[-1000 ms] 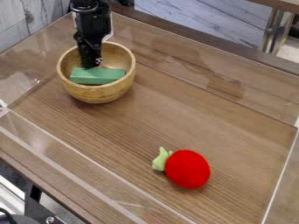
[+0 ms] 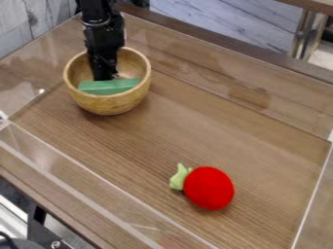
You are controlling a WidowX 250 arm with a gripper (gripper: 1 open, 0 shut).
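A wooden bowl (image 2: 101,102) stands at the upper left of the table, holding a green block (image 2: 107,88). The black gripper (image 2: 115,74) reaches down from the top into the back of the bowl, just behind the green block. Its fingertips are small and dark, and whether they are apart or together is hard to make out.
A red tomato-like object (image 2: 208,188) with a pale green top lies at the lower right. The wooden table (image 2: 221,107) is otherwise clear in the middle and right. A pale panel edges the upper left, and a ledge is at the top right.
The bowl has stayed in place, and the green block sits a little differently in it. The gripper has moved only slightly.
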